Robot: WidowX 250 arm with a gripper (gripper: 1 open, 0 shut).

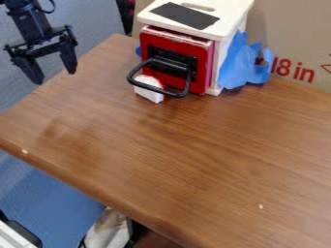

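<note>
My black gripper [49, 68] hangs at the upper left, beyond the left edge of the wooden table, fingers pointing down and apart, with nothing seen between them. A red and white toy oven [195, 29] stands at the back of the table [168, 174], its black handle bar sticking out at the front. A white block [147, 89] lies by the handle, partly hidden by it. Blue tape or cloth [243, 66] is on the oven's right side.
A cardboard sheet [295, 34] with red print stands behind the table. The front and right of the tabletop are clear. Some cloth [106, 231] shows below the table's lower left.
</note>
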